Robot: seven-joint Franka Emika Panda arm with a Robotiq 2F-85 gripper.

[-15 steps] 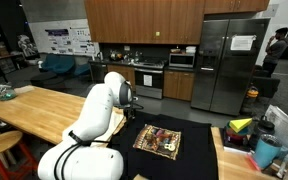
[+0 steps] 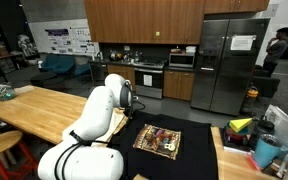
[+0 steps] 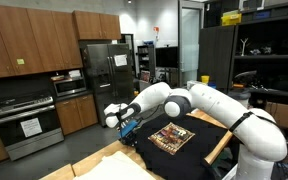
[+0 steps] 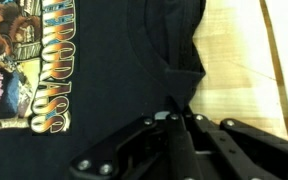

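A black T-shirt (image 2: 196,150) with a colourful printed picture (image 2: 158,141) lies spread over the table. In the wrist view, part of the print (image 4: 54,75) shows at the left, and the dark cloth (image 4: 104,100) runs under the gripper. My gripper is shut on the shirt's edge, where a fold of cloth (image 4: 184,85) rises to the fingertips. Exterior view 2 has the gripper at the shirt's far side, too small there to make out the fingers. How much cloth is between the fingers is hidden.
Bare wooden tabletop (image 4: 234,60) borders the shirt beside the gripper. A blue can (image 2: 268,149) and several other items crowd the table's right side. A red stool (image 2: 2,145) stands off to the left.
Over the last second the arm has shifted only slightly at the shirt's far left edge. The printed part of the shirt looks the same.
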